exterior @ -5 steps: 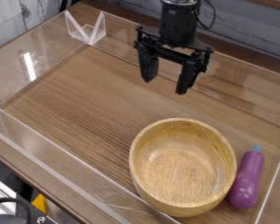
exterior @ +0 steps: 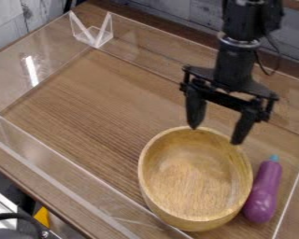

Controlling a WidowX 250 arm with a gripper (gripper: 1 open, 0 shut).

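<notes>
My black gripper [exterior: 220, 112] hangs open in the upper right of the camera view, with nothing visible between its fingers, above the rear rim of a round tan bowl [exterior: 177, 182]. A long purple eggplant [exterior: 263, 191] lies just right of the bowl, apart from the gripper.
The wooden surface [exterior: 83, 112] is clear on the left and middle. A clear plastic V-shaped object [exterior: 92, 30] stands at the back left. A wall and raised edge run along the back.
My gripper has moved right and toward the front, closer to the bowl and eggplant. The bowl and eggplant have not moved.
</notes>
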